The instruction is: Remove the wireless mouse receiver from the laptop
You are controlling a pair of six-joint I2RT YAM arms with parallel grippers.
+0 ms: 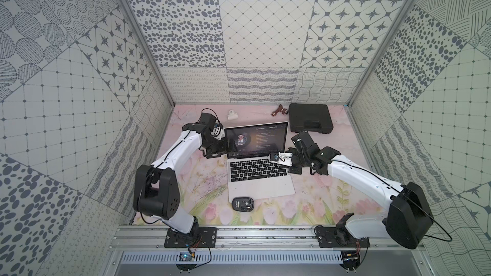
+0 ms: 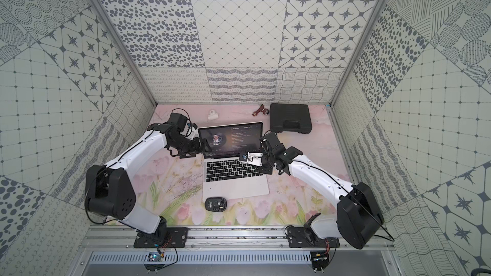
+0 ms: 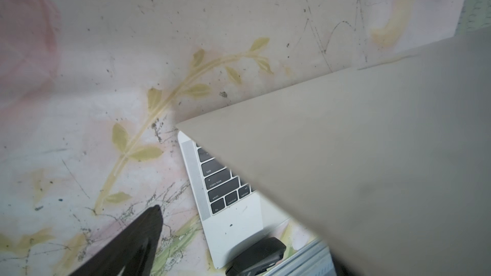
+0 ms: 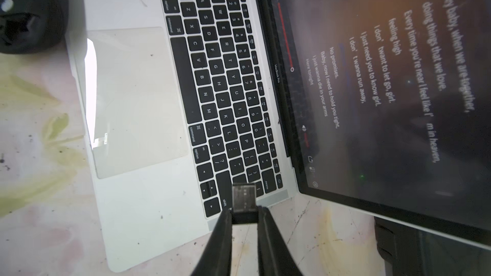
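Observation:
The laptop (image 1: 260, 189) stands unfolded near the middle of the table, its screen (image 1: 255, 140) lit. Over the right end of the keyboard, in the right wrist view, my right gripper is shut on the small black receiver (image 4: 245, 216). The receiver's plug (image 4: 244, 197) points away from the fingers and is clear of any port. At the screen's left edge is my left gripper (image 1: 228, 148), open and holding nothing. One of its fingers (image 3: 135, 242) shows in the left wrist view, where the lid's grey back (image 3: 358, 148) hides much of the scene.
A black mouse (image 1: 243, 204) with its inside exposed lies at the laptop's front edge. Behind the laptop are a black case (image 1: 310, 117), a brown object (image 1: 279, 110) and a small white object (image 1: 232, 115). Free tabletop lies at the front right.

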